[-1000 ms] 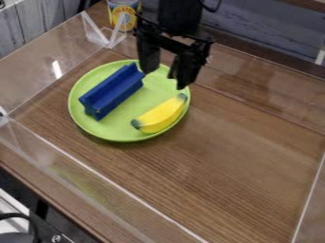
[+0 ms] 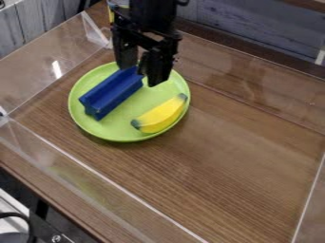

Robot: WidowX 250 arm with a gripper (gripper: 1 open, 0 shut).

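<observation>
A green plate [image 2: 127,128] lies on the wooden surface, holding a blue bar-shaped block [image 2: 110,94] on its left and a yellow banana [image 2: 162,113] on its right. My black gripper [image 2: 141,65] hangs open over the back of the plate, above and beside the upper end of the blue block, with nothing seen between its fingers.
The wooden surface is clear to the right and front [image 2: 216,180]. At the back left, behind the arm, a yellow object is partly hidden. A black cable lies at the lower left corner.
My gripper has moved left, from above the banana's side of the plate toward the blue block. The plate, block and banana have not moved.
</observation>
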